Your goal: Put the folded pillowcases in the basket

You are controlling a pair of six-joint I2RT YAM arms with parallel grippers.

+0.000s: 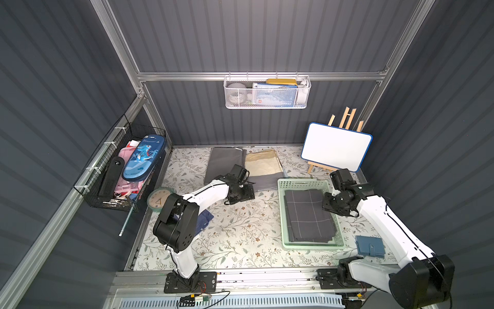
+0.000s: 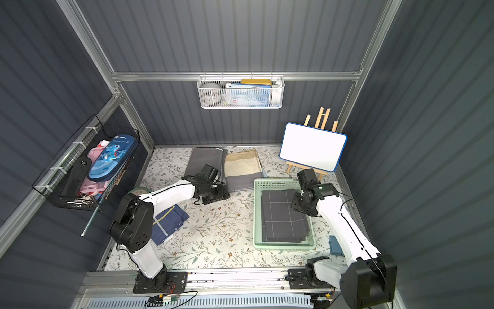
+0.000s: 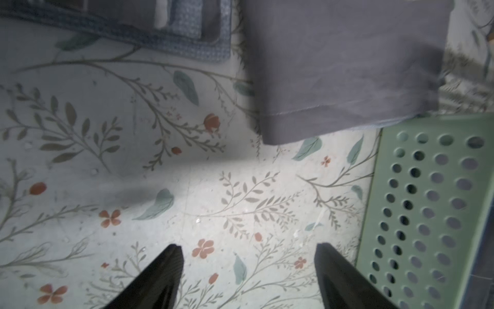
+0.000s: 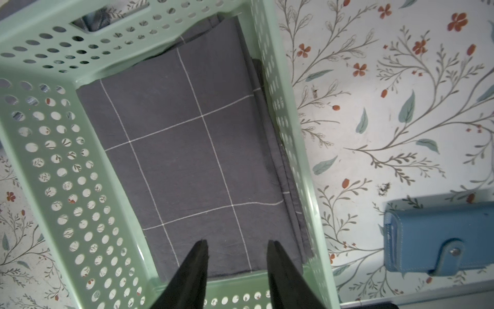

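Inside the green basket [image 1: 283, 216] lies a folded dark grey cloth with thin white grid lines [image 1: 310, 216], flat on the basket floor. The right wrist view shows the same checked cloth [image 4: 190, 149] within the perforated walls. My right gripper is over the basket's right side, its fingers parted and nothing between them. In the left wrist view, my left gripper stands open above bare patterned table. It is left of the basket, in front of the grey cloth [image 3: 350, 61] that lies by the basket's back edge.
At the back lie a dark grey folded cloth [image 1: 222, 160] and a beige one [image 1: 263, 162]. A blue cloth [image 2: 169, 222] and a clock [image 1: 160, 198] are at left; a blue wallet [image 1: 370, 246] is at right. A whiteboard [image 1: 337, 146] stands behind the basket. The middle front is clear.
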